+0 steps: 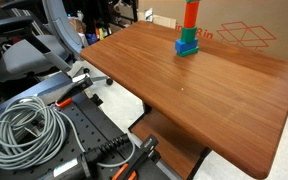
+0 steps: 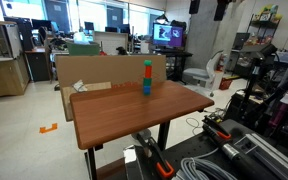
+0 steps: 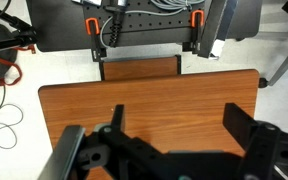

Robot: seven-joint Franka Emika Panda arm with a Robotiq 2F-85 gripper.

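Note:
A tower of stacked blocks [image 1: 189, 30] stands upright on the brown wooden table [image 1: 164, 75], blue and green low down, with red higher up. Its top is cut off in exterior view 1. In exterior view 2 the whole tower [image 2: 147, 78] shows, with a green piece at the top. From above, the wrist view shows a bare stretch of tabletop [image 3: 149, 108] and no blocks. My gripper is open, its two dark fingers far apart at the bottom of that view, with nothing visible between them.
Beside the table runs a dark base rail with a coil of grey cable [image 1: 27, 137]. A cardboard panel [image 2: 109, 72] stands behind the table. An office chair [image 1: 39, 55] is to the left. Most of the tabletop is clear.

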